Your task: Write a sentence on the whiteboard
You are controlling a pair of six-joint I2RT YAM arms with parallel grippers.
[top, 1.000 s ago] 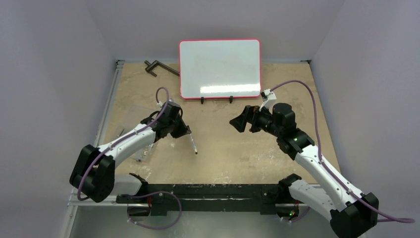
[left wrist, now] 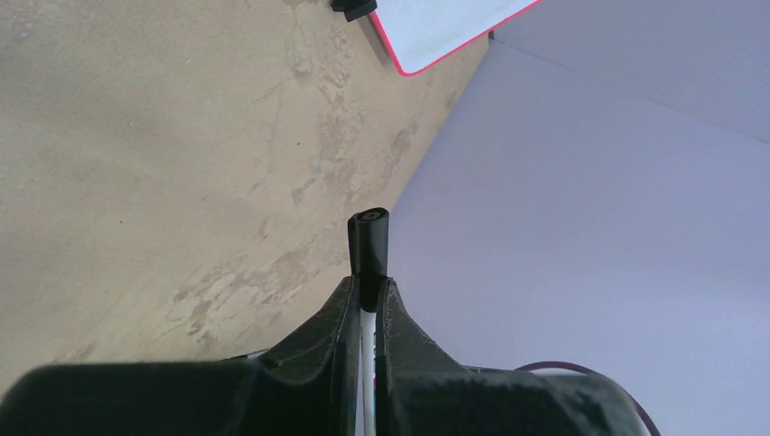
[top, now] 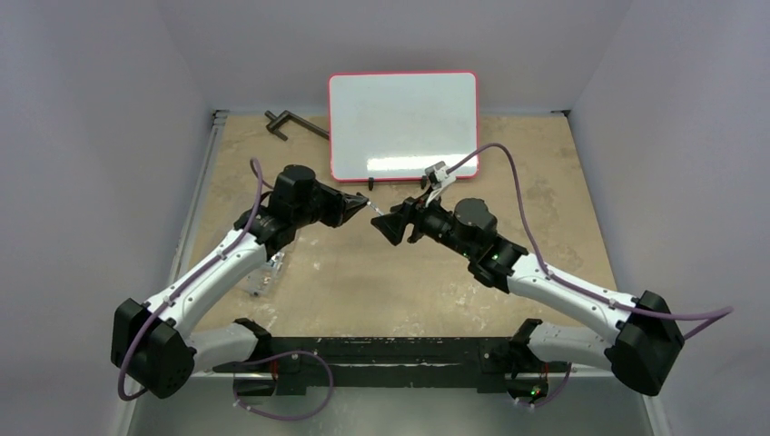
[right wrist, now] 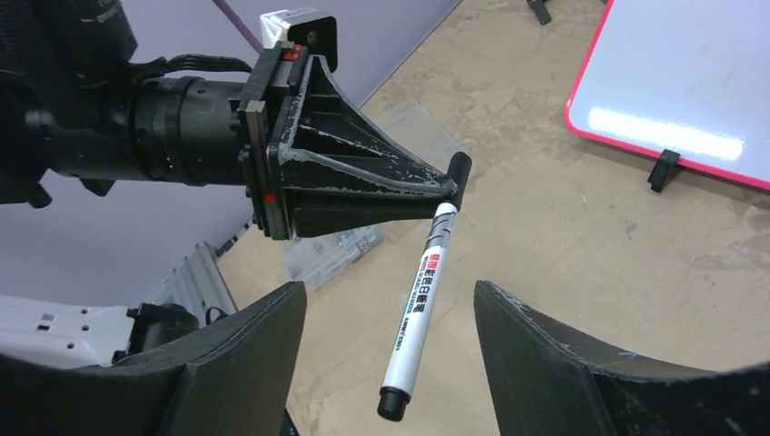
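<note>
A white marker with a black cap is gripped at its capped end by my left gripper, which is shut on it. In the right wrist view its white body slants down into the space between the fingers of my right gripper. Those fingers stand apart on either side of the marker, touching neither side. From above, the two grippers face each other, and only a short bit of the marker shows between them. The red-edged whiteboard stands blank behind them.
Two black clips hold the whiteboard's lower edge. A clear plastic box lies on the left of the table, partly behind the left arm. A dark bracket lies at the back left. The table's front middle is bare.
My left gripper has carried the marker toward the board and slightly right, swinging its free end rightward. The right gripper has moved left, and its fingers now straddle the marker.
</note>
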